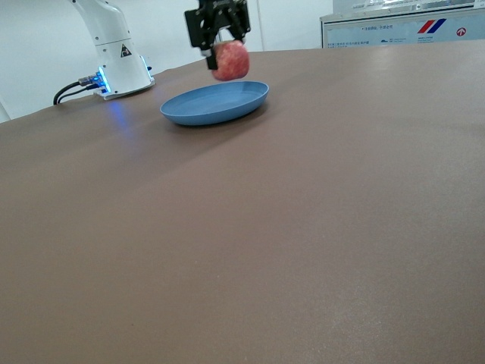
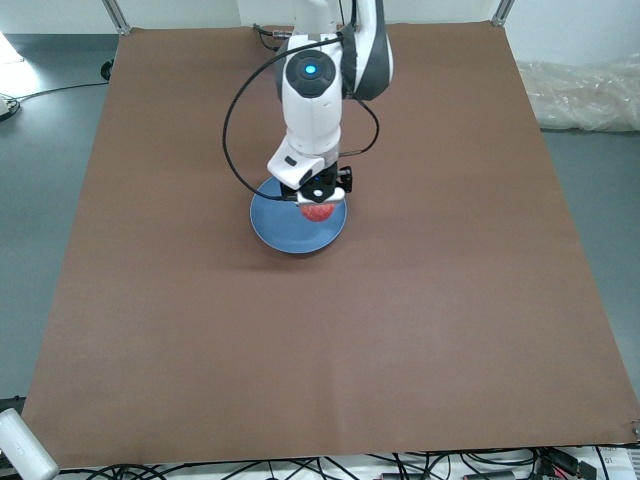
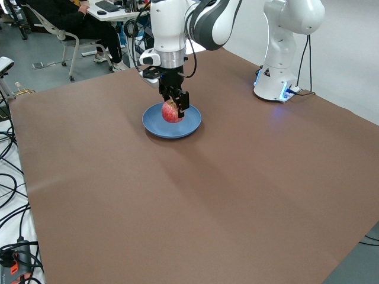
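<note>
A red apple (image 1: pixel 232 62) hangs in the gripper (image 3: pixel 173 105), which is shut on it just above a round blue plate (image 1: pixel 214 106). In the left view the apple (image 2: pixel 317 213) shows below the white-and-grey wrist, over the plate (image 2: pixel 298 238). In the right view the apple (image 3: pixel 170 115) sits within the plate's outline (image 3: pixel 187 128); the top view shows it held a little above the plate.
The brown table (image 2: pixel 330 350) is otherwise clear. The arm's base (image 3: pixel 272 83) stands at the table's edge with cables. Cables run along the near side in the left view, and a person sits at a desk beyond the table in the right view.
</note>
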